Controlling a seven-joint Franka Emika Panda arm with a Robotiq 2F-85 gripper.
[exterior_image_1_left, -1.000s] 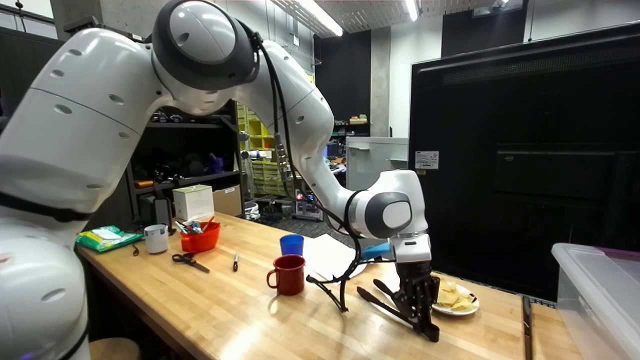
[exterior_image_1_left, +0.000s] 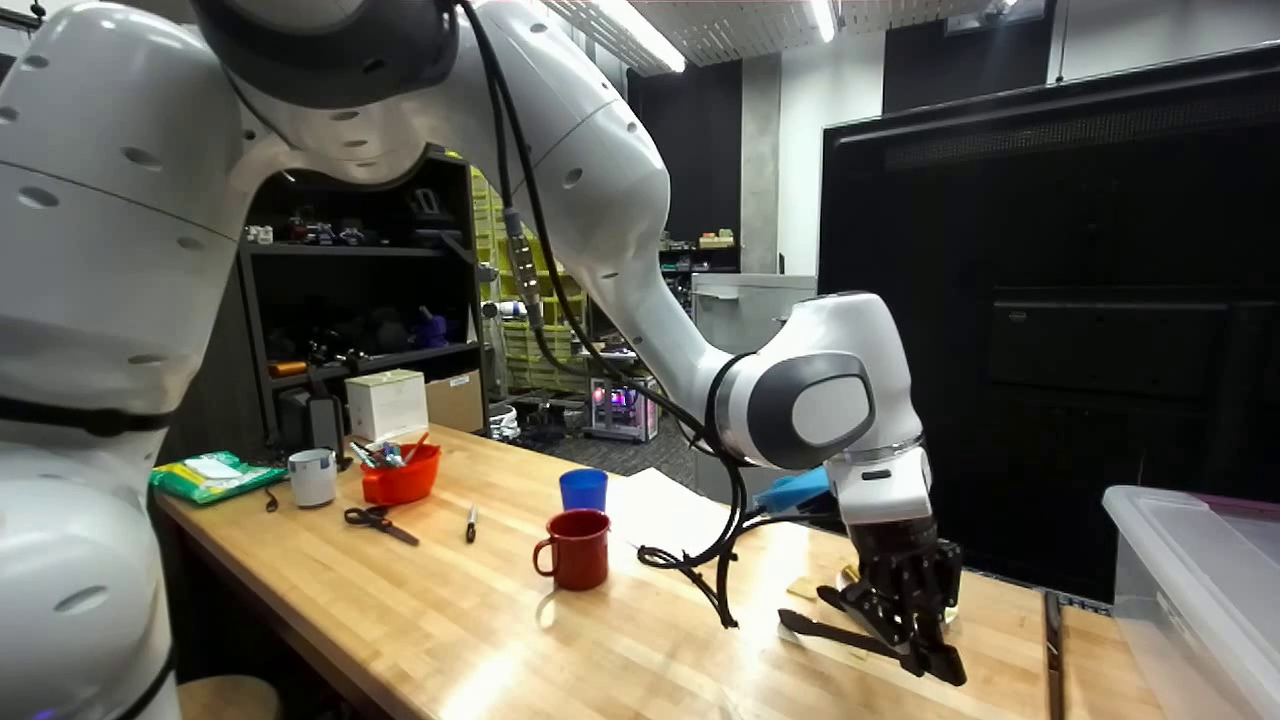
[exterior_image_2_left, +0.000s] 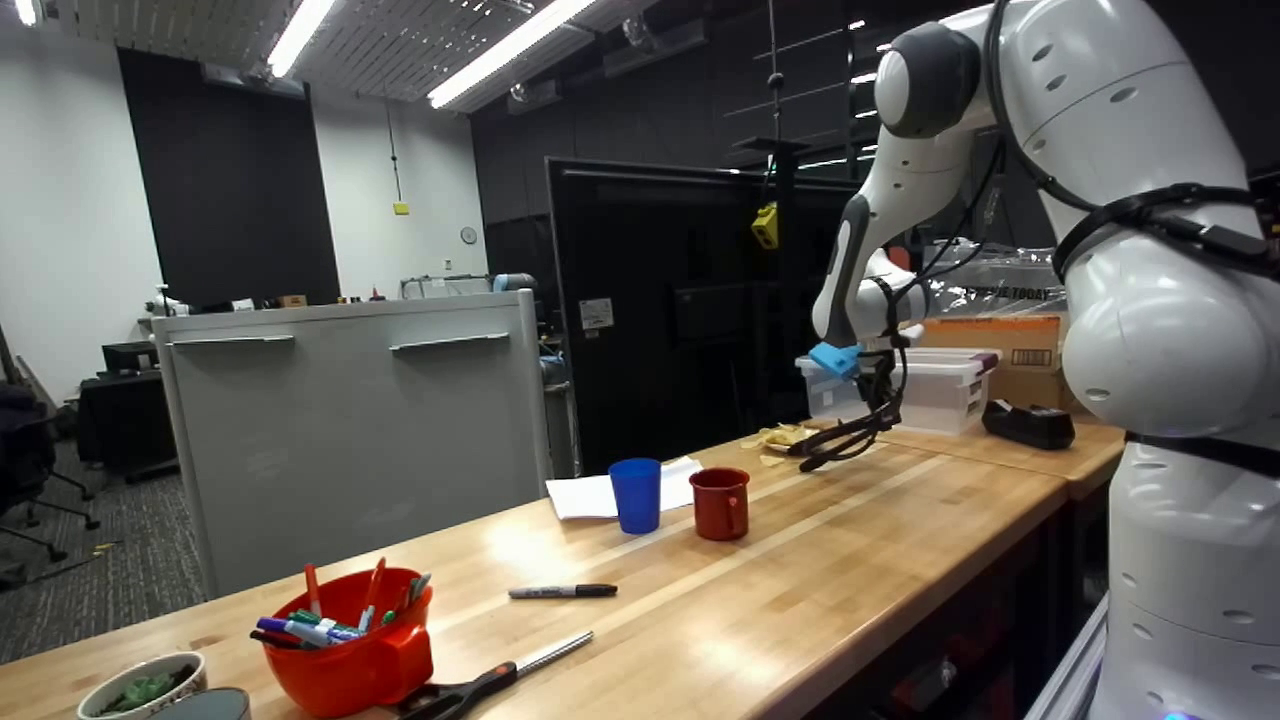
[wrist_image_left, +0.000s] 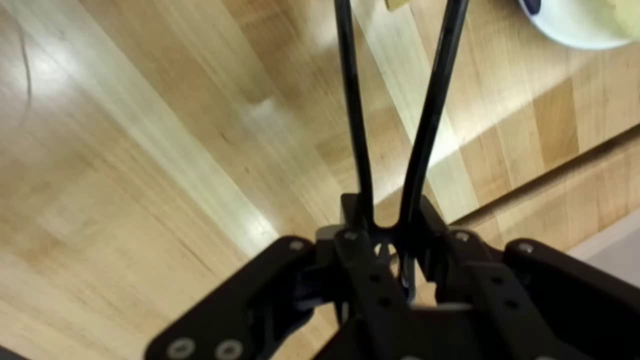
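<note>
My gripper is shut on a pair of black tongs (wrist_image_left: 429, 129), whose two long arms point away from it and spread apart. In exterior view 1 the tongs (exterior_image_1_left: 828, 629) reach leftward, low over the table, their tips apart. A piece of food shows between the arms in the wrist view. A plate (wrist_image_left: 555, 33) with yellow chips lies to the right of the tongs' far end; its full outline is cut off there. From exterior view 1 the gripper hides most of that plate. Chips (exterior_image_2_left: 786, 434) show beside the tongs in exterior view 2.
A red mug (exterior_image_1_left: 578, 550) and a blue cup (exterior_image_1_left: 584, 488) stand mid-table near white paper (exterior_image_1_left: 654, 510). Marker, scissors (exterior_image_1_left: 381, 524) and a red pen container (exterior_image_1_left: 402, 476) lie farther left. A clear bin (exterior_image_1_left: 1188, 588) stands on the right. Loose chip pieces (exterior_image_1_left: 804, 588) lie near the tongs.
The arm and the tongs have moved to the right in exterior view 1. The chip plate, in plain sight before, is now mostly behind the gripper. Mug and cup stay where they were.
</note>
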